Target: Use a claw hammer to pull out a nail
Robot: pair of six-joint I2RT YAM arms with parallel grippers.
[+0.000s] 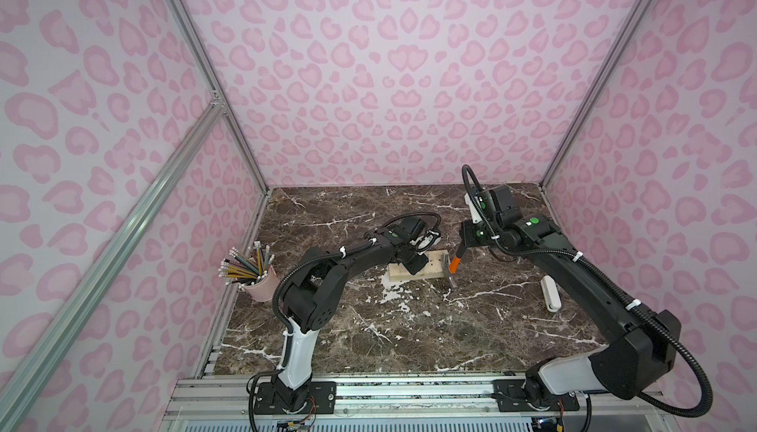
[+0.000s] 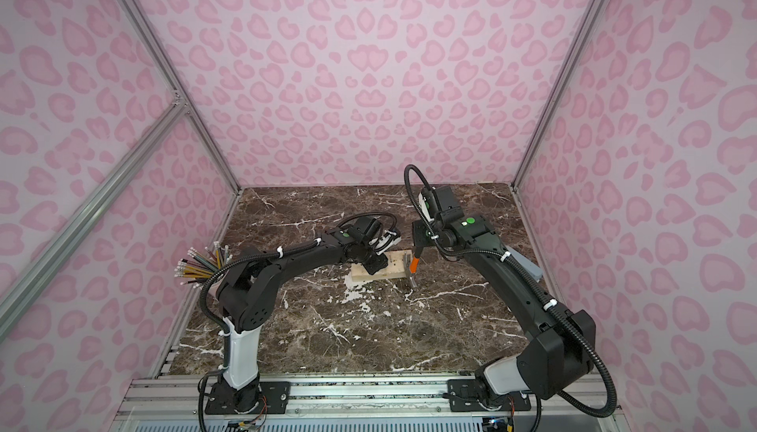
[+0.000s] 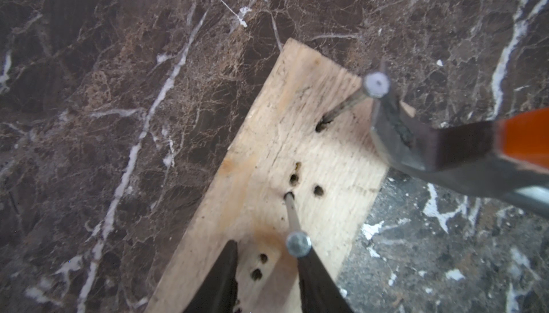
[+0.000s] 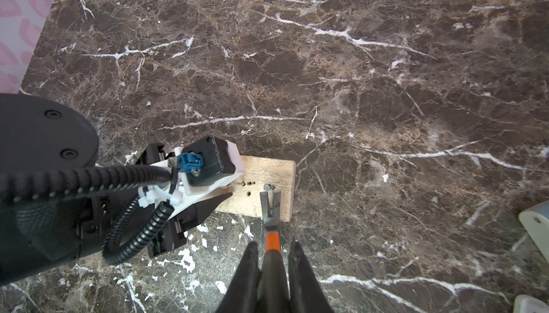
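Observation:
A pale wooden board (image 3: 240, 198) lies on the marble table with two nails standing from it. One leaning nail (image 3: 347, 107) is near its far end; the other nail (image 3: 293, 221) rises closer to my left gripper. That gripper stands open low over the board, its fingers (image 3: 320, 287) apart; whether they touch the wood cannot be told. My right gripper is shut on the dark handle of the claw hammer (image 4: 270, 213), which has an orange neck. The split claw points at the leaning nail, close beside its head; contact is unclear.
A pink cup (image 1: 262, 286) of pencils stands at the table's left edge. White crumbs (image 1: 390, 291) litter the table in front of the board. A white object (image 1: 550, 293) lies at the right. The back of the table is mostly clear.

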